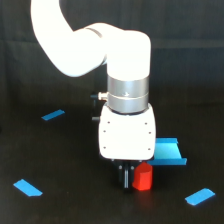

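A red block (144,178) lies on the black table near the front, right of the image's middle. My gripper (128,177), dark under the white hand of the arm, points down just to the left of the block. Its fingers are dark against the dark table, so how far apart they stand does not show. Whether they touch the block cannot be told from this angle.
Behind and right of the block, a blue taped patch (168,152) is partly hidden by the hand. Separate blue tape strips mark the table at far left (53,115), front left (27,188) and front right (200,197). The remaining visible surface is clear.
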